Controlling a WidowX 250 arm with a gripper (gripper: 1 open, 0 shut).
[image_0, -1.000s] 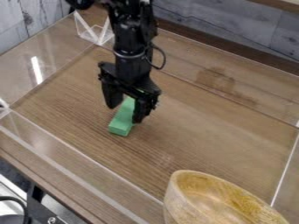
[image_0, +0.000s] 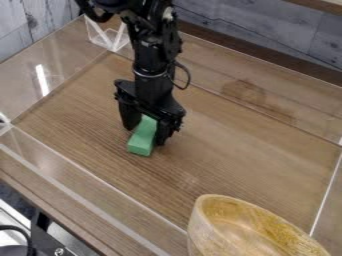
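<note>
The black gripper (image_0: 147, 118) hangs from the arm at the upper middle, its fingers low over a green block (image_0: 142, 141) on the wooden table (image_0: 247, 140). The fingers overlap the block's upper part. Whether they are open or closed on it I cannot tell.
A large yellow container (image_0: 254, 235) fills the lower right corner. A clear plastic object (image_0: 104, 32) is at the top left. The table's left edge runs past dark floor and cables at the lower left. The wood right and left of the block is clear.
The gripper has come down lower over the green block, covering more of its upper part. The block stays in about the same place.
</note>
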